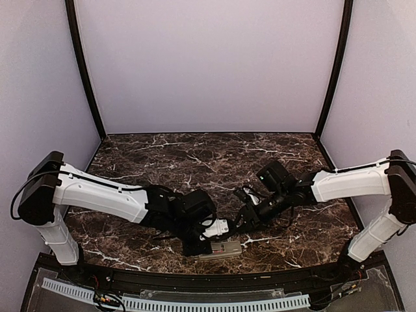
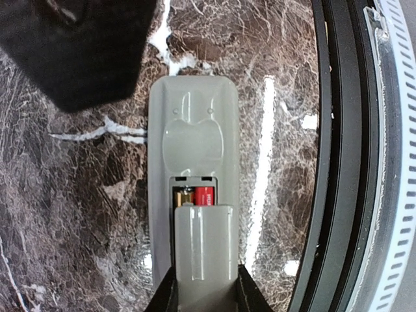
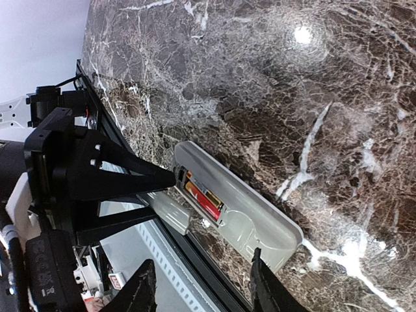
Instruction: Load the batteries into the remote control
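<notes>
The grey remote control [image 2: 194, 120] lies face down on the dark marbled table, close to its front edge. Two batteries sit side by side in its compartment: a red one [image 3: 208, 206] and a gold-and-dark one [image 3: 212, 197]. My left gripper is shut on the grey battery cover, which it holds over part of the compartment; in the right wrist view the cover [image 3: 170, 211] looks raised and tilted, apart from the remote. My right gripper stands open beside the remote's closed end, nothing between its fingers.
A black rail and white slotted strip [image 1: 214, 303] run along the table's front edge, close to the remote. The marbled table [image 1: 208, 156] is clear behind both arms. The two grippers are close together.
</notes>
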